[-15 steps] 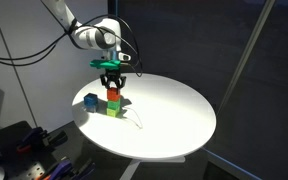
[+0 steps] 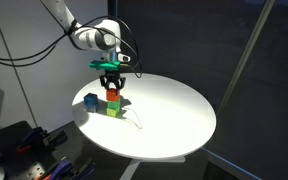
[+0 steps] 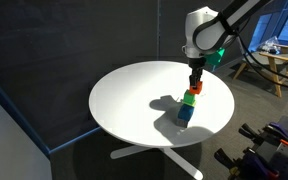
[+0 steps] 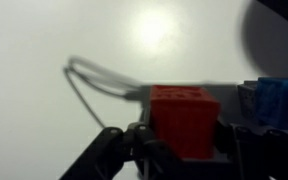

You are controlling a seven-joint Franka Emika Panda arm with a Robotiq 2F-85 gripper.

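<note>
My gripper (image 2: 113,85) is at the top of a small stack, pointing down and shut on a red block (image 2: 113,94). Below the red block stand green pieces (image 2: 113,107), a darker one over a lighter one, apparently in contact with it. The wrist view shows the red block (image 4: 184,120) between my dark fingers, hiding what lies beneath. From the second exterior side, the green (image 3: 189,98) sits just under the red block (image 3: 196,88).
A blue block (image 2: 91,100) stands on the white round table (image 2: 164,110), to the left of the stack in the first exterior view. In the wrist view, the blue block (image 4: 282,102) is at the right edge. The table's right side is clear.
</note>
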